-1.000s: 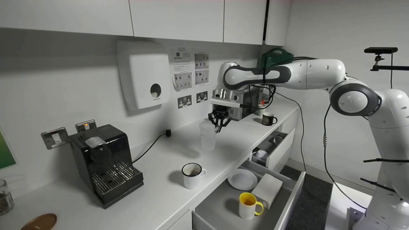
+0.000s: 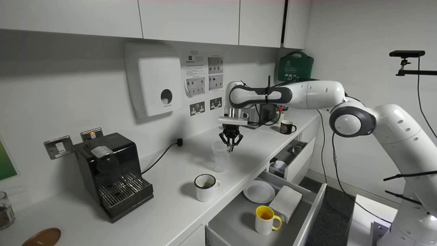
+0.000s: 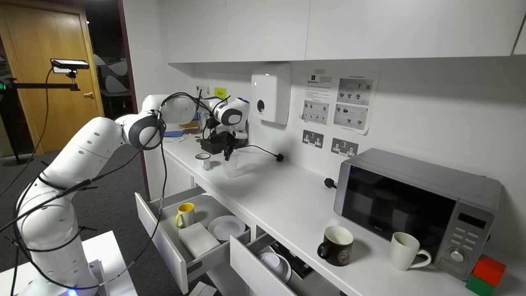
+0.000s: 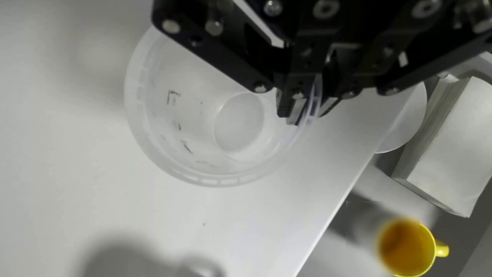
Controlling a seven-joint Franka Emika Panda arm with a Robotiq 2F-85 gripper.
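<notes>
A tall translucent plastic cup [image 2: 221,158] stands upright at or just above the counter, behind the white mug with a black rim [image 2: 204,189]; I cannot tell whether its base touches. My gripper [image 2: 230,148] points down over the cup's right side. In the wrist view the fingers pinch the rim of the plastic cup [image 4: 184,152], one finger inside it and one outside, and the cup looks empty apart from dark marks on its wall. From the other side, the gripper [image 3: 227,157] and cup [image 3: 230,166] appear beside the white mug [image 3: 202,161].
A black coffee machine [image 2: 112,172] occupies the counter's left. An open drawer [image 2: 245,213] below holds a yellow-lined mug [image 2: 262,224], a plate [image 2: 259,192] and a white block [image 2: 285,203]. Toward the microwave [image 3: 414,197], a black mug and a white mug stand on the counter [image 3: 281,202].
The arm has lowered and shifted slightly left. The plastic cup has come down with the gripper toward the counter, closer to the white mug.
</notes>
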